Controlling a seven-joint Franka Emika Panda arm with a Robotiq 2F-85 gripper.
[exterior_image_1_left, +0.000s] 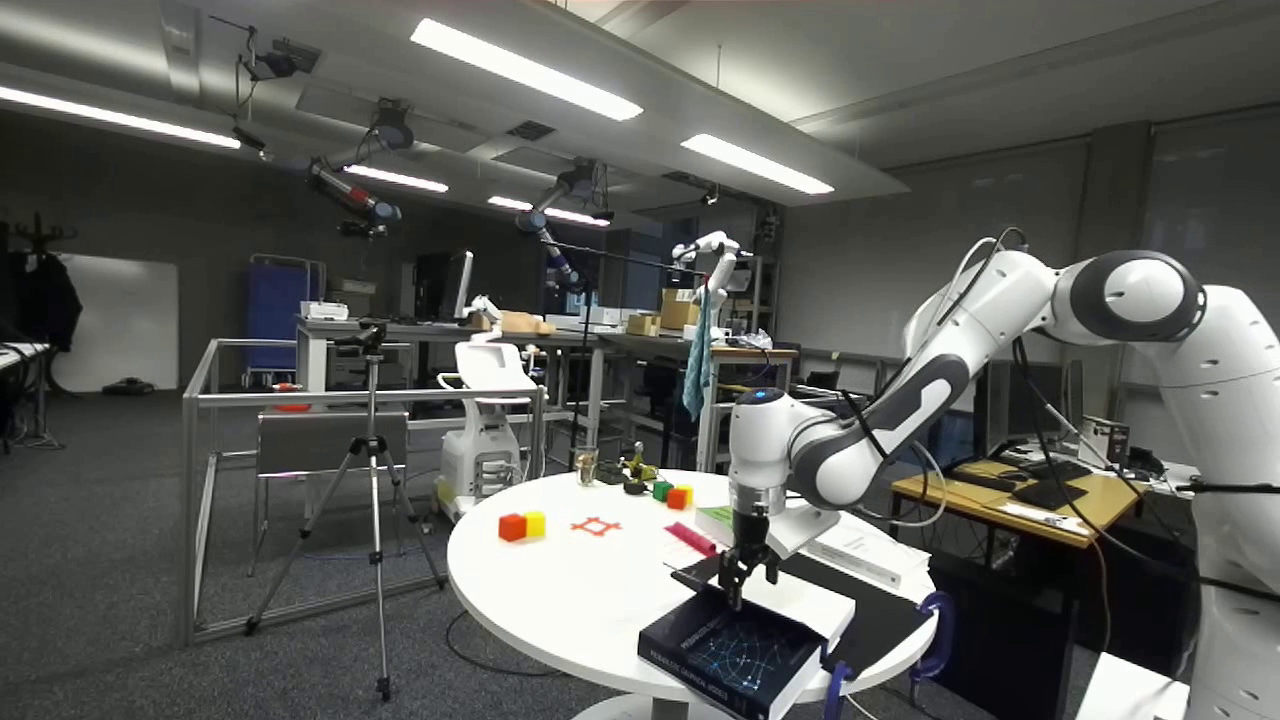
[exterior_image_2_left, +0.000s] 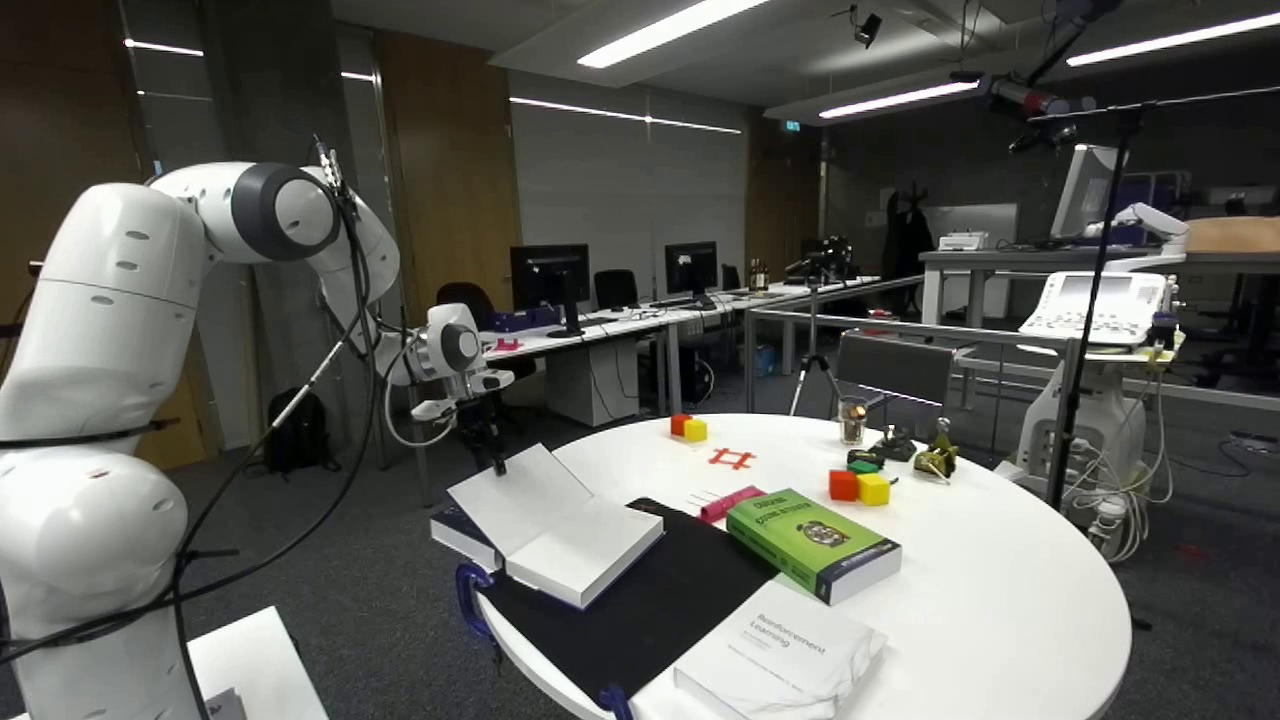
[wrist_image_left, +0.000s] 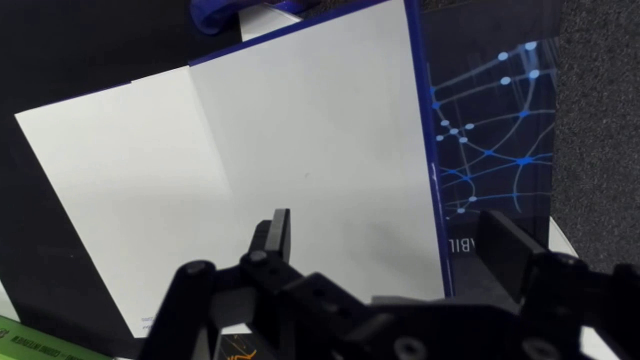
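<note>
An open book with blank white pages (exterior_image_2_left: 582, 540) rests on the black mat (exterior_image_2_left: 654, 618), its raised cover (exterior_image_2_left: 516, 498) leaning up at a slant. Beside it, at the table's edge, a dark blue book (exterior_image_1_left: 728, 658) with a network pattern lies under that cover's free side. My gripper is open at the cover. In the wrist view one finger (wrist_image_left: 277, 231) appears over the white inner side and the other finger (wrist_image_left: 507, 252) over the patterned book, with the cover's edge running between them. Whether either finger touches is unclear.
A green book (exterior_image_2_left: 810, 540) and a white book (exterior_image_2_left: 780, 660) lie nearby, along with a pink roll (exterior_image_2_left: 729, 503). Blue clamps (exterior_image_2_left: 471, 600) grip the table edge. Coloured blocks (exterior_image_1_left: 522, 526) and small tools stand farther off; the white table (exterior_image_1_left: 528, 588) is bare at its front left.
</note>
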